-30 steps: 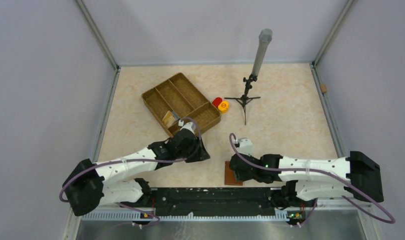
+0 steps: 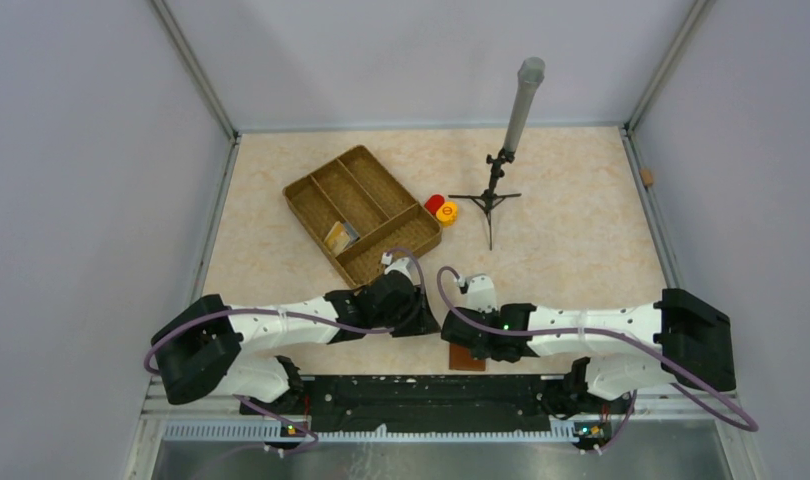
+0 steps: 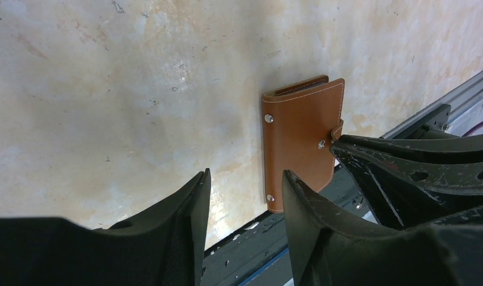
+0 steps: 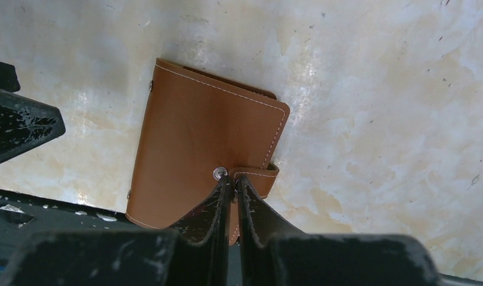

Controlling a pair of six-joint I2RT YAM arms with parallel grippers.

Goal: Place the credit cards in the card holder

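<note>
The brown leather card holder [image 3: 296, 134] lies closed on the table, its strap [image 4: 255, 180] and metal snap at one edge. Over that strap, the right gripper has its fingertips drawn close together; whether the strap is pinched cannot be told. My left gripper is open beside the holder's spine side, nothing between its fingers. From above, both arms meet near the holder [image 2: 468, 361] and hide part of it. Flat cards [image 2: 338, 237], yellowish and grey, rest in a compartment of the woven box.
The woven divided box [image 2: 406, 217] stands behind the left arm. Near it are red and yellow round objects [image 2: 447, 213]. A tripod [image 2: 491, 195] stands at the back; the table's right side is clear.
Over the last second the left gripper moved right and toward the front, nearing the card holder. The right gripper shifted slightly left over it. The holder stays in place.
</note>
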